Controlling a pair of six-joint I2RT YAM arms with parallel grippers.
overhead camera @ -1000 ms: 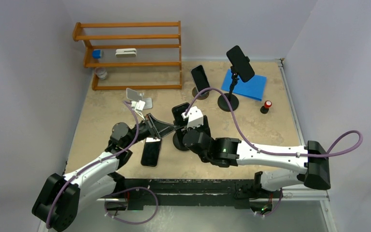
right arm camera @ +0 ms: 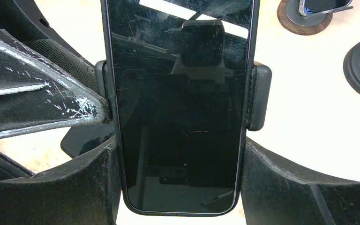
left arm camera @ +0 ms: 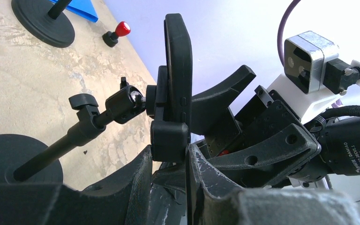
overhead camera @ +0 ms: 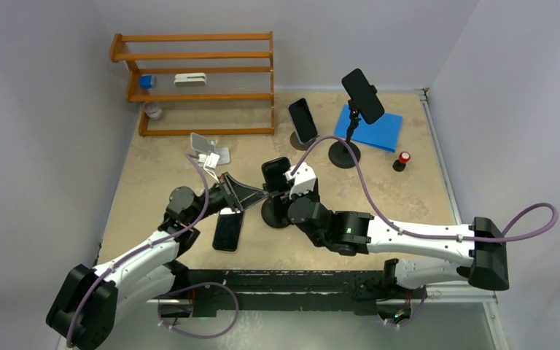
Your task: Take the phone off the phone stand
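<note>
The phone (right arm camera: 180, 122) sits in its clamp holder (right arm camera: 258, 96) on a black stand, whose round base (overhead camera: 275, 219) is at the table's middle. My right gripper (overhead camera: 289, 187) is shut on the phone's lower part, one finger pad at each side in the right wrist view. My left gripper reaches in from the left at the phone and holder, its fingertips at the holder's end seen in the left wrist view; whether they grip it is unclear.
A loose phone (overhead camera: 227, 232) lies left of the stand. Other phone stands (overhead camera: 344, 153) stand behind, with a blue folder (overhead camera: 379, 135), a red-topped button (overhead camera: 401, 162) and a wooden rack (overhead camera: 189, 98) at the back.
My right arm has moved slightly to the right and down in the top view. The top of the phone has shifted a little rightward; my left arm is nearly unchanged.
</note>
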